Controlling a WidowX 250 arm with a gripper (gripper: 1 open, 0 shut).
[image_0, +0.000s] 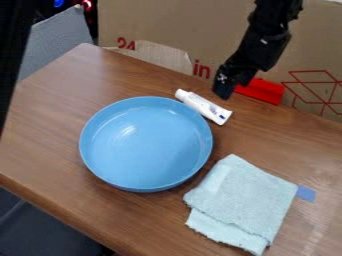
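The black gripper (229, 83) hangs open at the back of the table, just above and to the right of a white tube (203, 106) that lies on the wood. It is in front of a red object (263, 90), which it partly hides. A blue plate (144, 142) sits in the middle, left of and in front of the tube. A folded pale cloth (242, 203) lies at the front right.
A cardboard box (167, 25) stands along the back edge of the table (54, 130). A small blue patch (305, 193) is beside the cloth. The left part of the table is clear.
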